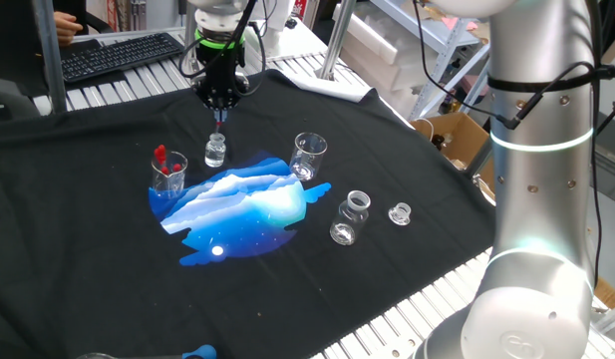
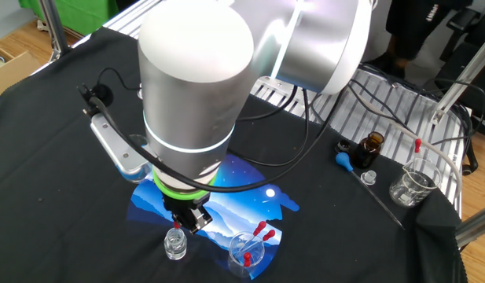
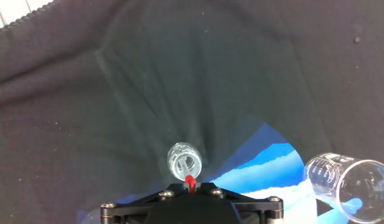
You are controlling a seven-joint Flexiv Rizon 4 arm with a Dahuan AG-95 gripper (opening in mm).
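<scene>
A red-bulbed dropper (image 3: 190,181) is pinched between the fingertips of my gripper, which is shut on the bulb. Its clear tube points down at the mouth of a small clear glass bottle (image 3: 184,160) and appears to reach inside. In exterior view 1 the gripper (image 1: 220,108) hangs directly above that upright bottle (image 1: 215,153), a little red showing between them. From the other side, exterior view 2 has the red bulb (image 2: 177,226) just over the bottle (image 2: 175,245). The liquid level is too small to tell.
A beaker (image 1: 168,178) holding several red-bulbed droppers stands close by. An empty-looking beaker (image 1: 308,158), a wide-mouth bottle (image 1: 349,221) and a glass stopper (image 1: 400,213) stand or lie further off. A blue picture mat (image 1: 237,211) lies between. The left part of the black cloth is clear.
</scene>
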